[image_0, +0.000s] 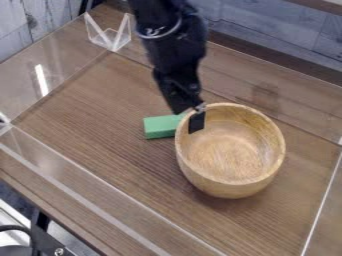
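Note:
A pale wooden bowl (227, 170) sits on the table at the right of centre. A green block (160, 127) lies against its left side, partly hidden behind it. The dark robot arm reaches down from the top, its gripper (185, 108) over the bowl's back-left rim and the green block. The gripper is blurred, and its fingertips are too unclear to tell how they stand.
The wooden tabletop (80, 160) is clear to the left and in front of the bowl. A back wall and ledge run along the top right. A black cable shows at the bottom left corner.

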